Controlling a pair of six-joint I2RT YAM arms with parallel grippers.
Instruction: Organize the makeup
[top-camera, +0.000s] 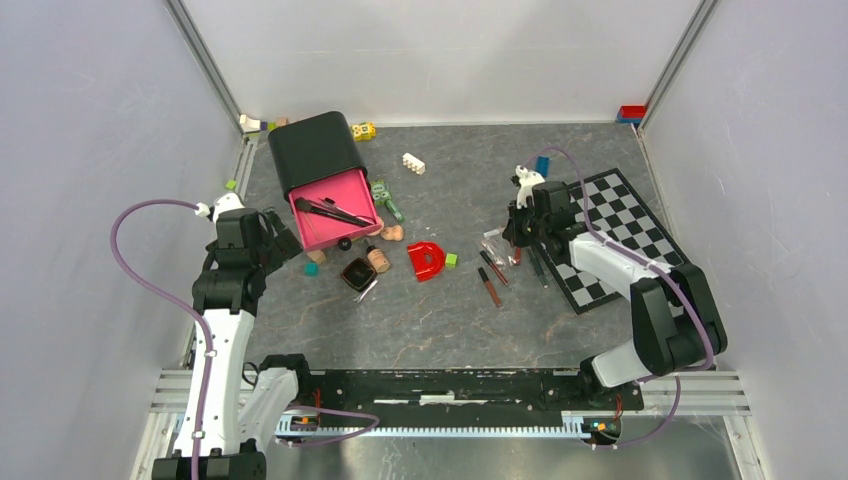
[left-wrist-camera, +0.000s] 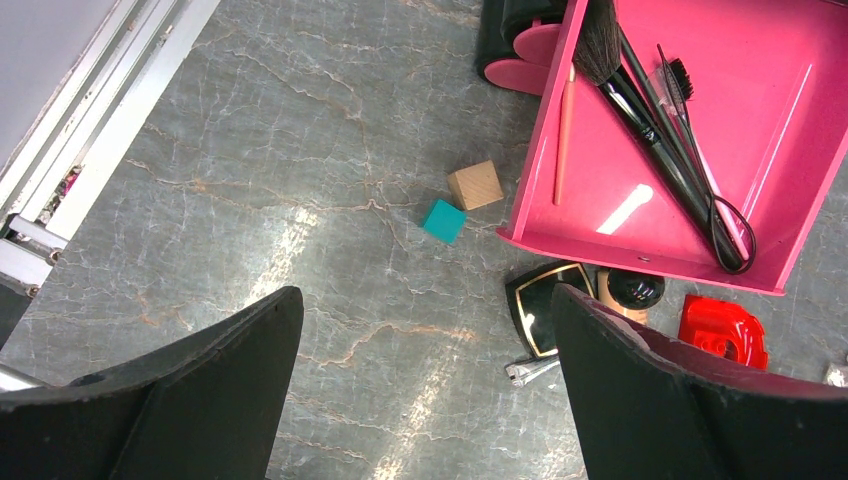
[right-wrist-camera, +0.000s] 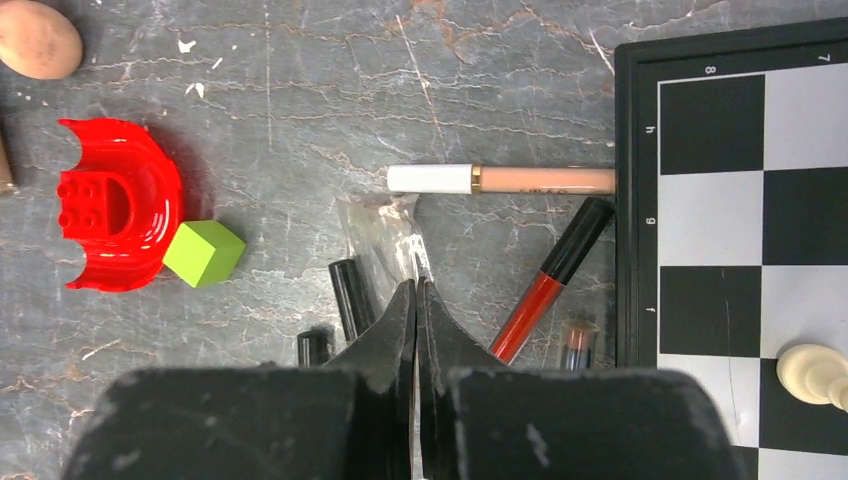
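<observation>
The pink drawer (top-camera: 315, 232) of a black box (top-camera: 318, 150) holds brushes (left-wrist-camera: 655, 150) and a thin orange stick (left-wrist-camera: 565, 140). My left gripper stands open and empty, left of the drawer. Beside the chessboard, my right gripper is shut, its tips over a clear plastic sleeve (right-wrist-camera: 385, 235); whether they pinch the film I cannot tell. Near it lie a lip gloss with a white cap (right-wrist-camera: 500, 179), a red tube with a black cap (right-wrist-camera: 540, 300) and dark-capped pencils (top-camera: 490, 288). A black compact (top-camera: 358, 274) and a bottle (top-camera: 378, 260) lie before the drawer.
The chessboard (top-camera: 632, 215) fills the right side, with a pale chess piece (right-wrist-camera: 815, 372) on it. A red plastic piece (top-camera: 426, 260) and a green cube (top-camera: 451, 260) sit mid-table. Small blocks (left-wrist-camera: 474, 186) lie left of the drawer. The front middle is clear.
</observation>
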